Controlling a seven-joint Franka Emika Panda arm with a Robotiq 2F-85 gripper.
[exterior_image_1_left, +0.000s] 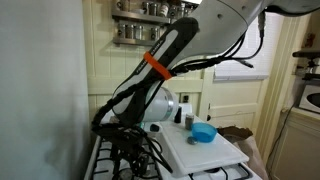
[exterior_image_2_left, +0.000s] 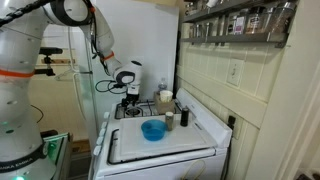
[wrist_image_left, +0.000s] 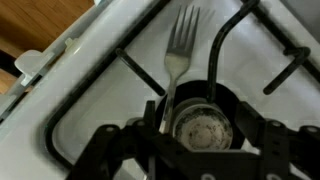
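A metal fork lies across the white stove top in the wrist view. Its tines point to the far side, and its handle runs back past a round burner. My gripper is over that burner, its fingers apart. The fork's handle passes close beside the left finger; whether they touch, I cannot tell. Nothing shows clamped between the fingers. In exterior view 2 the gripper hangs low over the far end of the stove, and the fork cannot be made out there.
Black grate bars surround the burner. A blue bowl rests on the white cover of the stove, with jars along the back edge. In exterior view 1 a grey wall stands left of the arm.
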